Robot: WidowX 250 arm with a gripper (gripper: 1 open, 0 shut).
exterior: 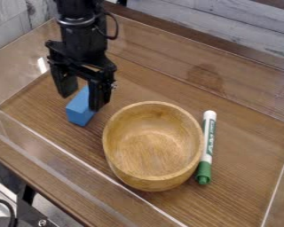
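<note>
My black gripper point(82, 84) hangs at the upper left, its fingers open and spread just above a blue block point(85, 111) that lies on the wooden surface. The left finger is to the block's upper left, the right one at its upper right, partly covering it. The block is not visibly lifted.
A wide tan bowl point(154, 142) sits right of the block. A white and green cylindrical stick point(206, 151) lies at the right. The wooden surface point(204, 53) is clear at the back right. A black cable is at the lower left.
</note>
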